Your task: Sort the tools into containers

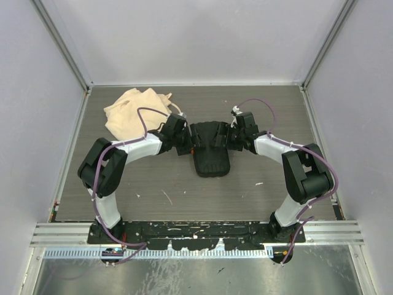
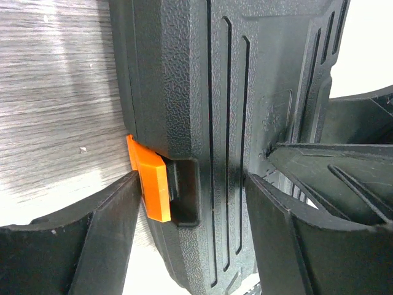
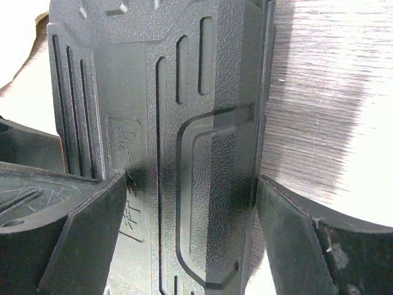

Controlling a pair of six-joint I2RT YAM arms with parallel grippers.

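A closed black plastic case (image 1: 212, 163) lies in the middle of the table between the grippers. My left gripper (image 1: 195, 140) is at its left side; in the left wrist view its fingers straddle an orange latch (image 2: 153, 190) on the case (image 2: 184, 86). My right gripper (image 1: 222, 138) is at the case's upper right; in the right wrist view its fingers press close to the ribbed case (image 3: 209, 166). How far each gripper is open is hard to tell.
A cream cloth bag (image 1: 132, 114) lies at the back left. The table (image 1: 270, 193) is mostly clear in front and on the right, within white walls.
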